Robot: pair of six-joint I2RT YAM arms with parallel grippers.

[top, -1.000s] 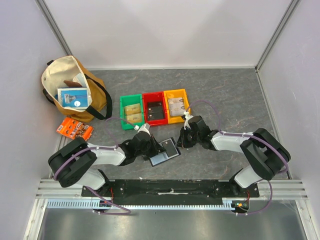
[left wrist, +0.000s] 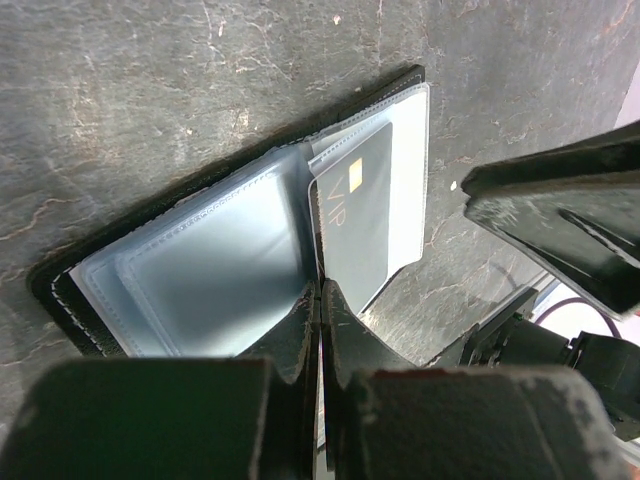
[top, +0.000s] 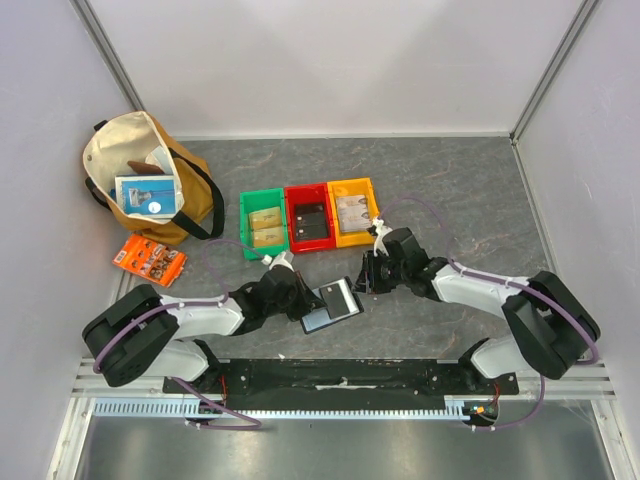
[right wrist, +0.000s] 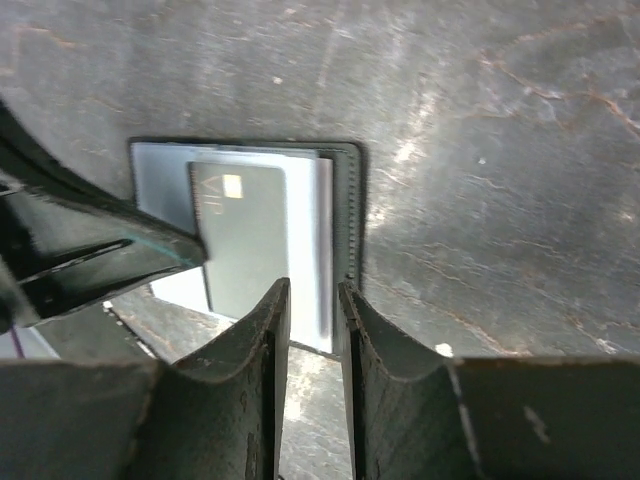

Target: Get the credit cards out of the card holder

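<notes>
The open card holder lies on the grey table between both grippers. In the left wrist view its clear sleeves are on the left and a grey VIP card on the right. My left gripper is shut, its tips at that card's near edge; whether the edge is between them is unclear. My right gripper is open at the holder's side, with nothing clearly held; the card shows in its view too.
Green, red and yellow trays stand behind. A tan bag and an orange pack are at left. The table's right side is clear.
The right arm has shifted right and slightly toward the front. The left arm has moved slightly over the last second, its gripper staying at the holder.
</notes>
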